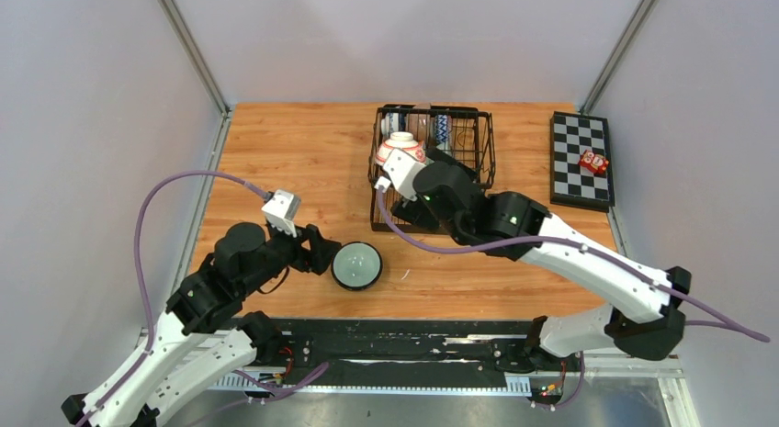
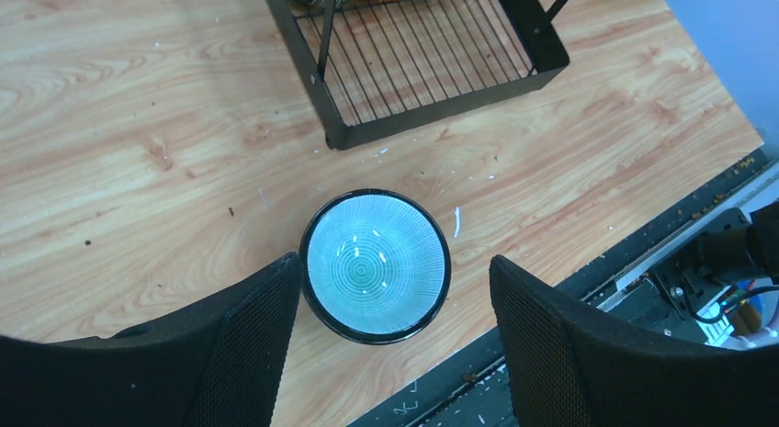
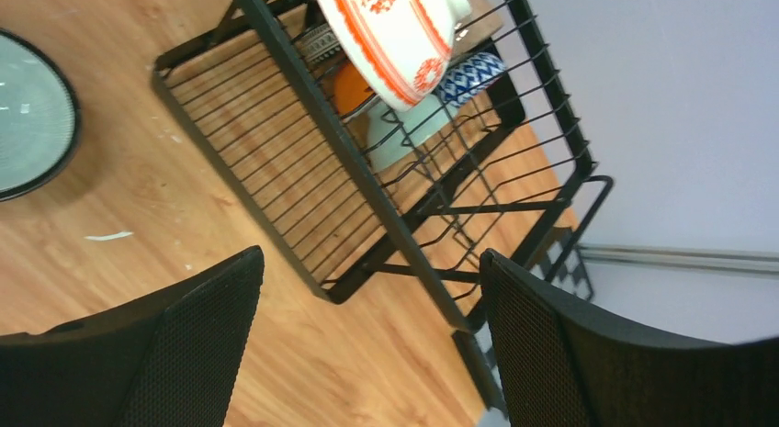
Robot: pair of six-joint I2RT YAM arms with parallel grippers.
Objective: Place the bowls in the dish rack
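A pale green bowl with a black rim (image 1: 356,264) lies on the table below the black dish rack (image 2: 441,104). My left gripper is open just above it, the bowl between and beyond its fingertips. My right gripper is open and empty over the rack's right part. A white bowl with red pattern (image 3: 390,32) rests tilted high in the rack, among other bowls, including a blue patterned one (image 3: 470,78) and a pale one (image 3: 400,133).
A checkerboard (image 1: 579,184) with a red packet (image 1: 593,162) lies at the back right. The table left of the rack is clear. The rack's near section looks empty.
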